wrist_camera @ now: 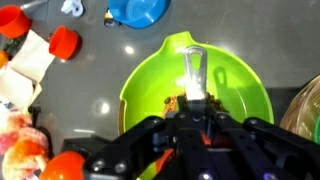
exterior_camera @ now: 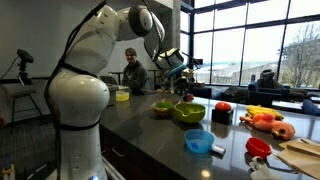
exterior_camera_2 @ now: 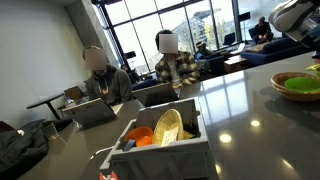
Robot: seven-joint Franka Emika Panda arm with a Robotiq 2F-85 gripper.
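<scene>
The light-green bowl [wrist_camera: 245,82] fills the middle of the wrist view, with small reddish-brown pieces inside. My gripper is over it, shut on a pale, shiny, slender utensil [wrist_camera: 196,70] that points out past the fingers. Something red [wrist_camera: 163,160] shows partly behind the gripper; what it is, I cannot tell. In exterior view 1, the gripper [exterior_camera: 187,92] hangs above and slightly left of the green bowl [exterior_camera: 189,113], with a small dark-red shape at its tip. A wooden bowl with green inside [exterior_camera_2: 297,88] stands at the right of exterior view 2.
A blue bowl [exterior_camera: 199,141], a red cup [exterior_camera: 258,147], an orange plush toy [exterior_camera: 272,125] and a cutting board [exterior_camera: 302,156] occupy the table's right side. A grey bin [exterior_camera_2: 160,156] holds other bowls. People sit beyond the table.
</scene>
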